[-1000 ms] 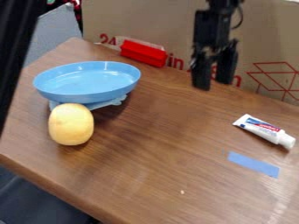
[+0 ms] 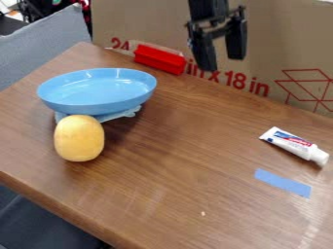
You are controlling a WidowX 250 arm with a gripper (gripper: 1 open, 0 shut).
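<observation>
My black gripper [image 2: 219,51] hangs open at the top centre, above the back of the wooden table, with nothing between its fingers. A light blue dish [image 2: 97,86] rests at the left on something pale blue. A round yellow object [image 2: 78,139] stands just in front of the dish. At the right lies a white toothpaste tube [image 2: 293,144]. A red object [image 2: 159,58] lies at the back, left of the gripper.
A cardboard box wall [image 2: 293,44] closes the back of the table. A strip of blue tape [image 2: 282,182] is on the right. The middle and front centre of the table [image 2: 182,175] are clear.
My gripper has moved up and to the left since a second ago. The objects on the table have not moved.
</observation>
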